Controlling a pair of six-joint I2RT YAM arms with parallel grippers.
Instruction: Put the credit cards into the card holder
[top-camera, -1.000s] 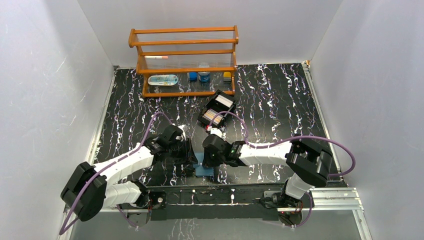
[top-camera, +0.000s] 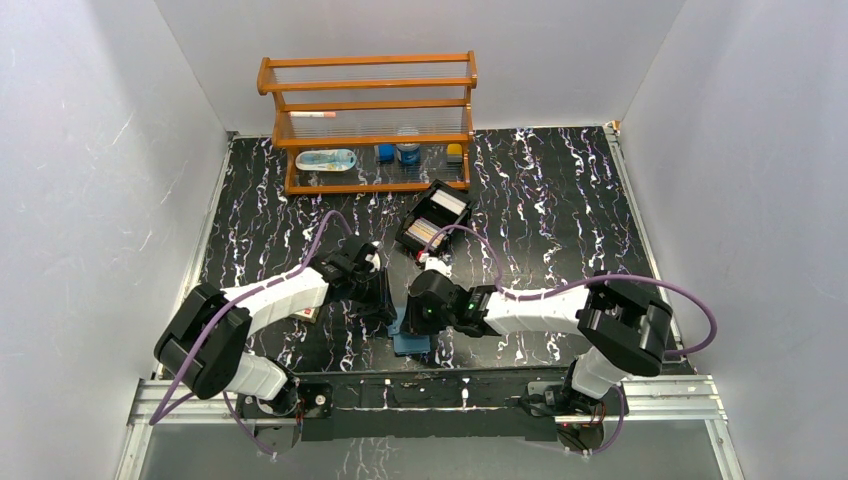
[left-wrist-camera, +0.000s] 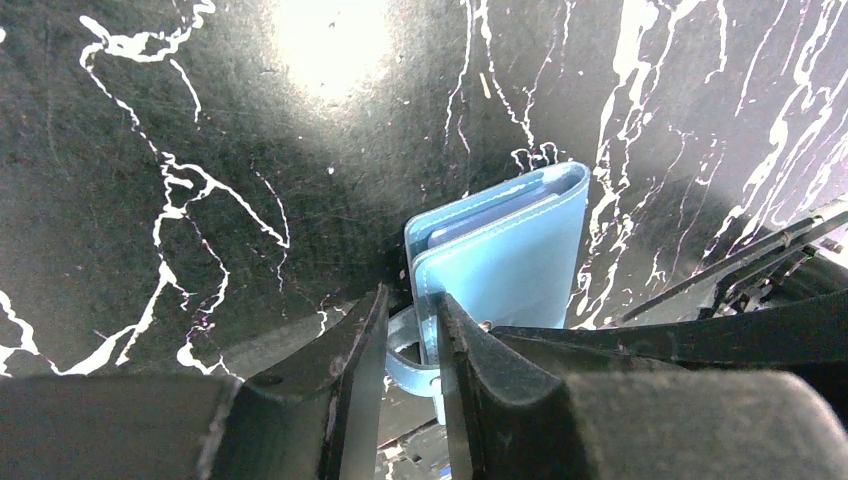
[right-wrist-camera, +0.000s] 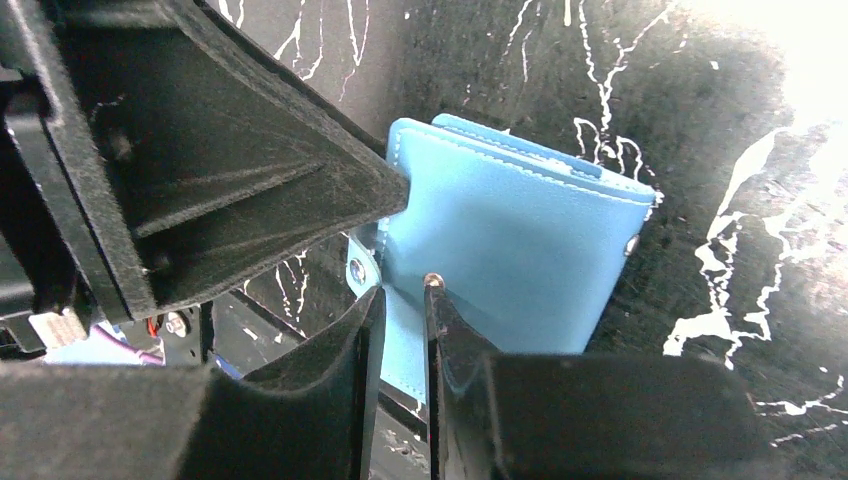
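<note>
A light blue card holder (top-camera: 411, 344) stands near the table's front edge, folded, with its top slot visible in the left wrist view (left-wrist-camera: 500, 215). My left gripper is shut on the holder's near edge; a blue strap loops below its fingertips. In the right wrist view, my left finger (right-wrist-camera: 300, 190) presses along the holder's left side. My right gripper is at the holder's blue face, its tips slightly apart around a small metal snap (right-wrist-camera: 433, 280), with no material clearly gripped. No credit card is clearly recognisable.
Behind the arms lies an open black case (top-camera: 436, 216) with pale contents. A wooden rack (top-camera: 370, 140) holding small items stands at the back. Some flat, light-coloured thing (top-camera: 306, 314) is partly hidden under the left arm. The table's right side is clear.
My left arm has moved right and slightly away from the front edge, and the holder has shifted slightly right. My right arm went a little right.
</note>
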